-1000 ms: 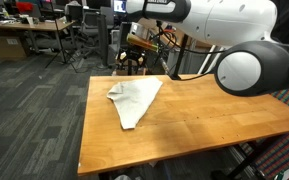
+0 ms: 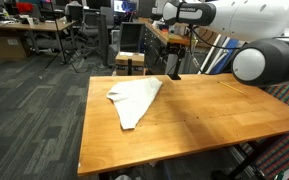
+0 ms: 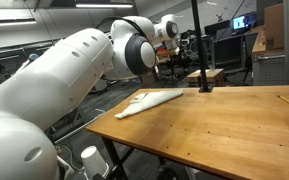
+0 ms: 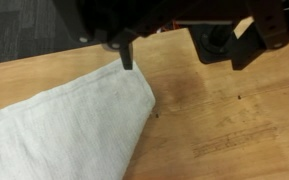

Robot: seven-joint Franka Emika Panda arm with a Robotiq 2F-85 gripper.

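Observation:
A white cloth (image 2: 135, 98) lies spread with uneven edges on the left part of the wooden table. In exterior view 2 the same cloth (image 3: 152, 102) appears as a low, wrinkled sheet near the far end. Seen from the wrist, one corner of the cloth (image 4: 79, 125) reaches close below the left finger (image 4: 126, 54). My gripper stands open above the table, its fingers wide apart and nothing between them. In exterior view 1 the gripper is small and hard to make out against the background.
A thin yellow stick (image 2: 232, 88) lies on the right side of the table. A black post (image 3: 199, 45) rises at the back edge, and its dark base (image 4: 216, 40) shows near my gripper. The table's middle and front are bare.
Over the last second the arm's end has moved right and upward, away from above the cloth's far edge. The cloth looks the same in place and shape.

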